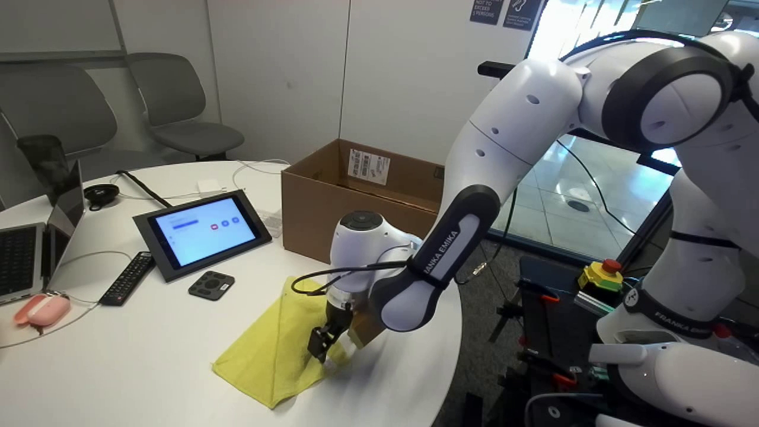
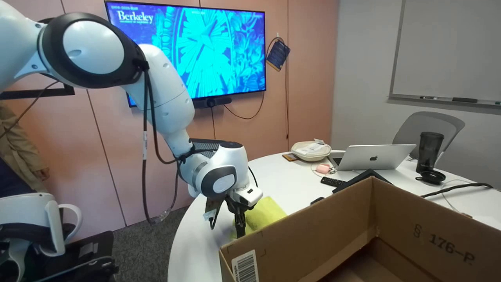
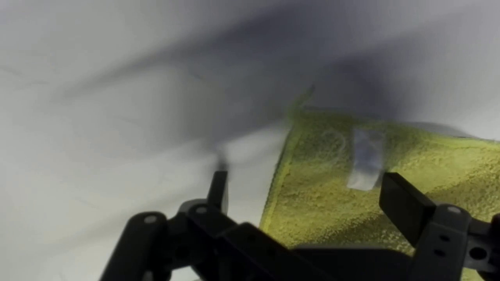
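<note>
A yellow towel [image 1: 274, 349] lies on the white round table, under and beside my gripper [image 1: 325, 346]. Seen from the wrist, the fingers stand wide apart above one corner of the towel [image 3: 323, 196], which carries a small white tag [image 3: 366, 159]. The left finger [image 3: 218, 189] is over bare table, while the right finger [image 3: 403, 203] is over the cloth beside the tag. Nothing is held between them. In the second exterior view, the arm points down at the towel [image 2: 265, 214], and the box wall hides part of the cloth.
An open cardboard box [image 1: 356, 220] stands behind the arm. Left of the towel are a small black controller [image 1: 211, 285], a remote [image 1: 128, 278], a tablet [image 1: 206, 231] and a laptop [image 1: 21, 260]. The table's front left is clear.
</note>
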